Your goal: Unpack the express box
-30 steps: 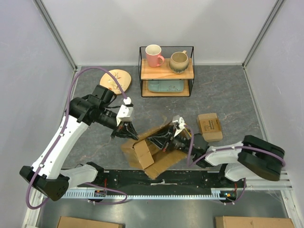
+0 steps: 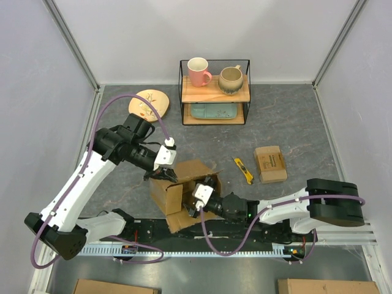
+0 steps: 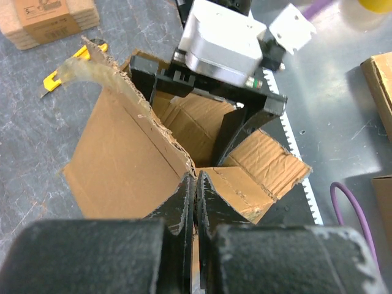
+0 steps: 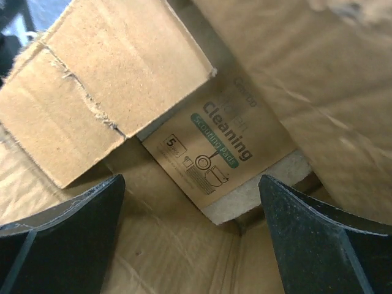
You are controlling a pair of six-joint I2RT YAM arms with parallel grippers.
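Note:
The opened express box (image 2: 173, 199) lies at the front middle of the table. My left gripper (image 2: 160, 173) is shut on its upper cardboard flap, whose edge runs up from the fingertips in the left wrist view, with torn tape along it. My right gripper (image 2: 202, 193) reaches down into the box, fingers open. Inside, the right wrist view shows a smaller brown carton (image 4: 218, 147) labelled Cleaning Scouring Pads between cardboard flaps (image 4: 110, 79), slightly beyond the open fingers, not held.
A yellow box cutter (image 2: 244, 170) and a small carton (image 2: 270, 163) lie to the right. A plate (image 2: 149, 105) and a rack with mugs (image 2: 214, 92) stand at the back. The table's middle behind the box is clear.
My right gripper has moved left and down into the box, turning to point downward. The box has shifted and tilted slightly. The left gripper has stayed nearly in place.

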